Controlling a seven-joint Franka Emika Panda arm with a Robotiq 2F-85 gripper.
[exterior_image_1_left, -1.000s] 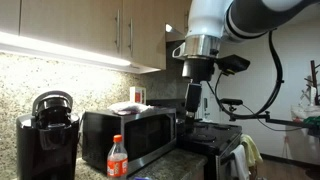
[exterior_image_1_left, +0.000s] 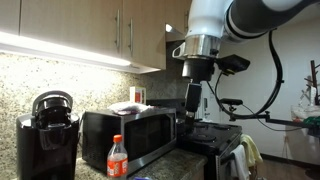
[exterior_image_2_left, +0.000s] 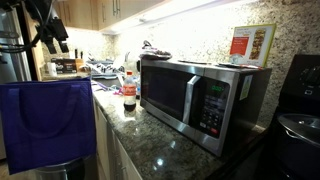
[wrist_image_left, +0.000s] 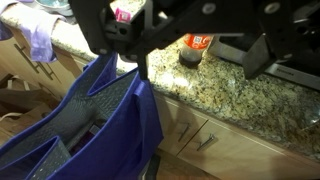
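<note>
My gripper stands open in the wrist view, its two dark fingers wide apart with no object held between them. A soda bottle (wrist_image_left: 194, 48) with a red label shows through that gap, standing on the counter below. Bottom left in the same view is a blue bag (wrist_image_left: 95, 135), open at the top with a grey lining. From the second exterior view, the gripper (exterior_image_2_left: 54, 46) hangs above the blue bag (exterior_image_2_left: 48, 125), and the bottle (exterior_image_2_left: 129, 92) is upright beside the microwave. The bottle (exterior_image_1_left: 117, 158) has an orange-red cap in the first exterior view.
A microwave (exterior_image_2_left: 190, 98) occupies the granite counter (exterior_image_2_left: 150, 140) behind the bottle. A black coffee maker (exterior_image_1_left: 48, 140) stands left of it, a stove (exterior_image_1_left: 212, 135) right. Cabinets (exterior_image_1_left: 90, 25) hang overhead. A pinkish-red object (wrist_image_left: 123, 16) sits near the left finger.
</note>
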